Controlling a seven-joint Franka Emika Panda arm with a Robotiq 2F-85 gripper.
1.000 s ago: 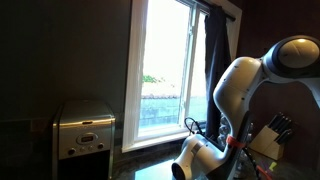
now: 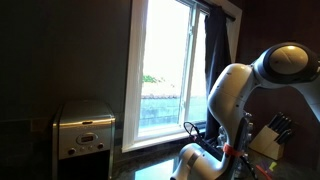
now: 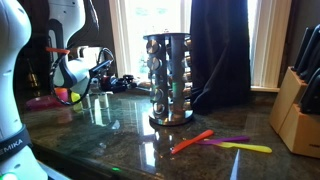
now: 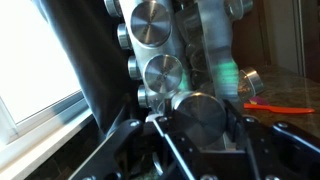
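Note:
A tall rotating rack [image 3: 172, 115] of lidded spice jars stands upright on the dark counter. My gripper is at the rack's side, shut on a round-lidded jar [image 4: 200, 112] whose metal lid faces the wrist camera. From the side, the gripper [image 3: 138, 86] reaches in from the left, close to the rack; its fingertips are too dark and small there to make out. Whether the held jar is still within a rack slot cannot be told. In exterior view 1 the gripper is hidden behind the arm.
Red, purple and yellow utensils [image 3: 235, 146] lie on the counter right of the rack, near a knife block [image 3: 299, 115]. Behind hangs a dark curtain [image 3: 235, 50] by the window. A silver appliance with a small display [image 2: 85, 140] stands far left in exterior view 1.
In exterior view 1 the arm's upper links have shifted slightly left and down. The window, appliance and knife block have not moved.

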